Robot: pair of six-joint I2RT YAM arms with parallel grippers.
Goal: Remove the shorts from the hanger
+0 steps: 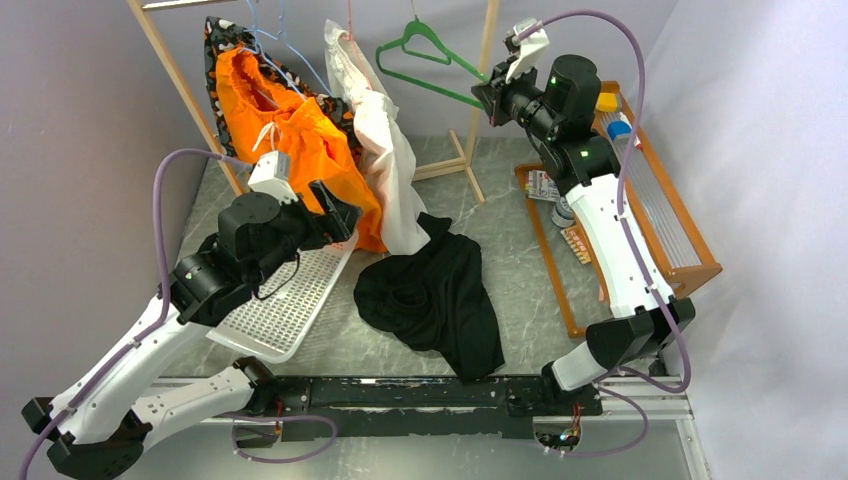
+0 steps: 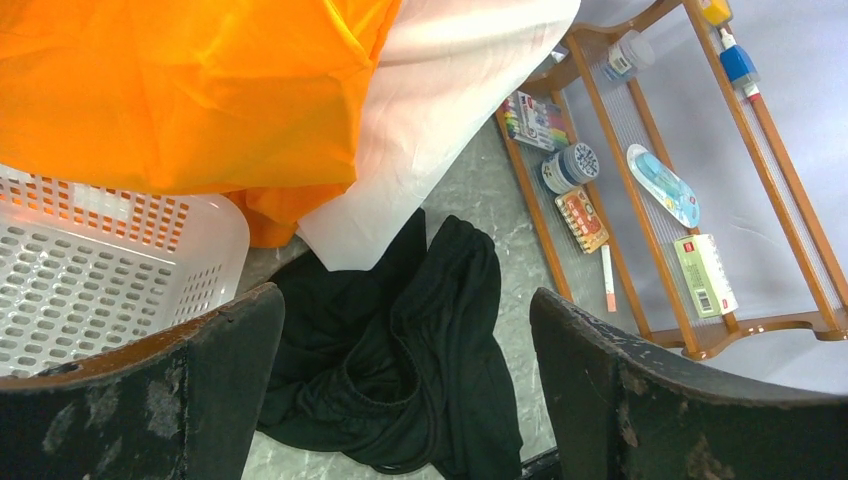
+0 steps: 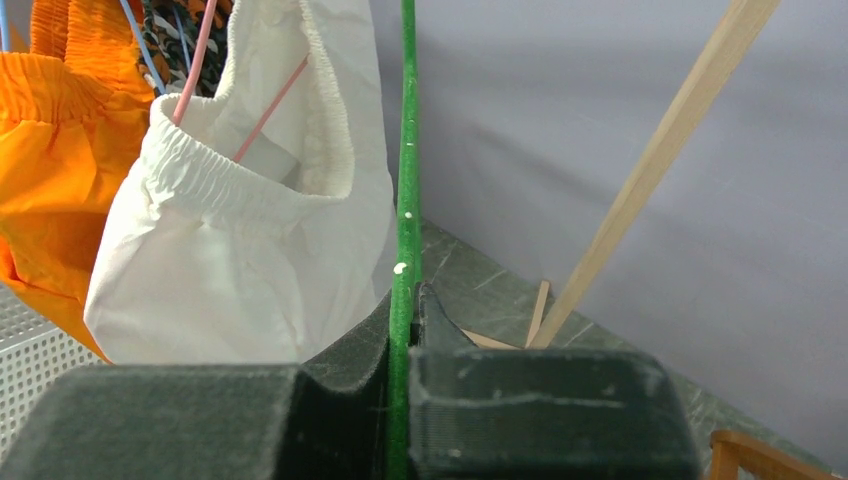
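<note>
Black shorts (image 1: 435,305) lie crumpled on the floor, below the hanging clothes, seen also in the left wrist view (image 2: 460,360). The green hanger (image 1: 420,82) hangs from the rail, empty of cloth. My right gripper (image 1: 483,95) is shut on its right end; the green bar (image 3: 406,240) runs between the fingers. Orange (image 1: 300,160) and white (image 1: 385,170) garments hang to the left on other hangers, with a dark patterned one behind. My left gripper (image 1: 340,215) stands open over the basket's right side, near the orange garment, nothing between its fingers.
A white perforated basket (image 1: 285,315) sits at the lower left. A wooden shelf (image 1: 680,250) with small bottles and boxes stands at the right. The rack's wooden legs (image 1: 450,168) stand at the back. Bare floor shows between the shorts and shelf.
</note>
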